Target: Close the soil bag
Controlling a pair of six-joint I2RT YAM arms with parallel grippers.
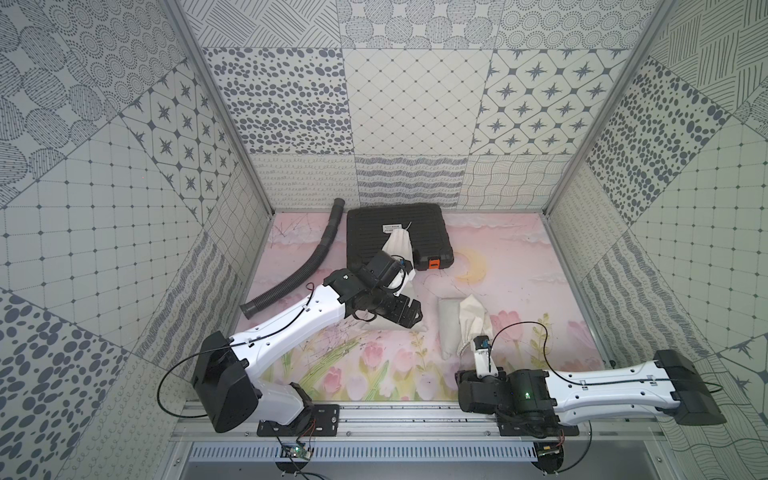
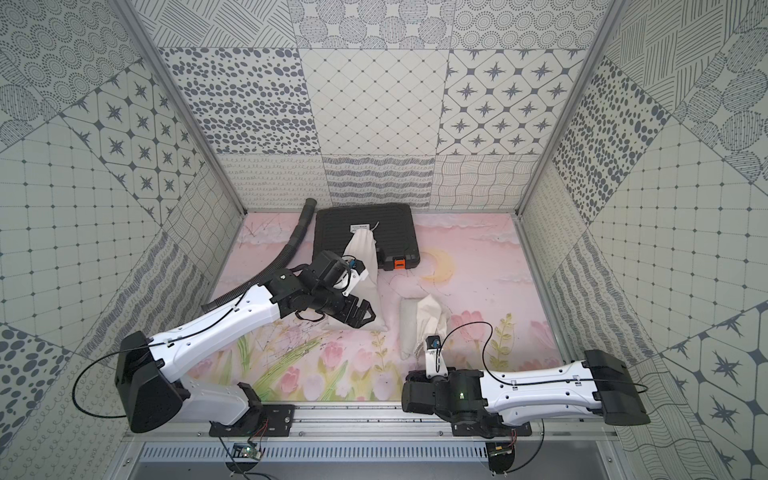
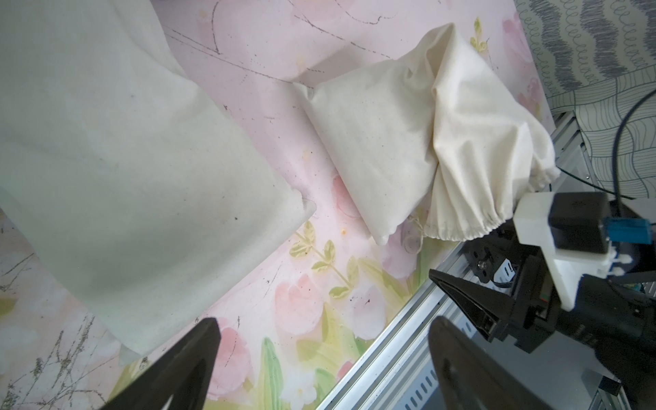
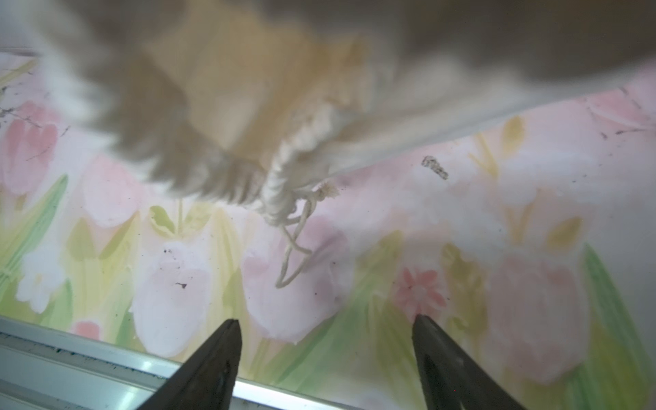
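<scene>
A small cream cloth bag lies right of the middle, its loose neck folded over toward the front. In the right wrist view its gathered mouth gapes, and a thin drawstring dangles from the hem. My right gripper is near that mouth, fingers apart with only the tabletop seen between them. A larger white cloth bag lies left of it, its narrow neck resting on a black case. Above this bag's front corner hangs my left gripper, open and empty.
The black case with an orange latch stands at the back. A dark ribbed hose curves along the left side. A metal rail runs along the front edge. Clear table shows at the back right.
</scene>
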